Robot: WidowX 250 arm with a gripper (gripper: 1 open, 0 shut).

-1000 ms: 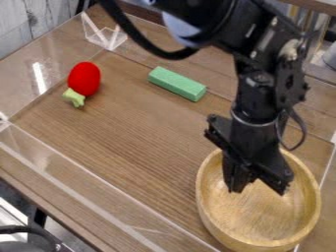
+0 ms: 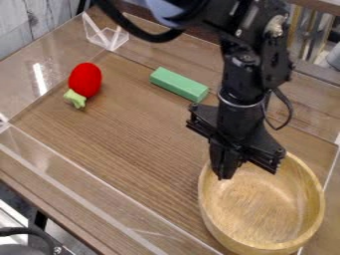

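The black gripper [image 2: 233,149] reaches down from the top over the rim of a large yellow bowl [image 2: 259,224] at the lower right. Its fingers point down at the bowl's back left edge; whether anything is between them is hard to tell.
A green block [image 2: 178,83] lies at the upper middle. A red object with a light green part [image 2: 84,80] lies at the left, near a clear plastic container [image 2: 106,27] at the top left. The wooden table is clear at the lower left.
The gripper has moved back and slightly left, from over the bowl's interior to its back rim.
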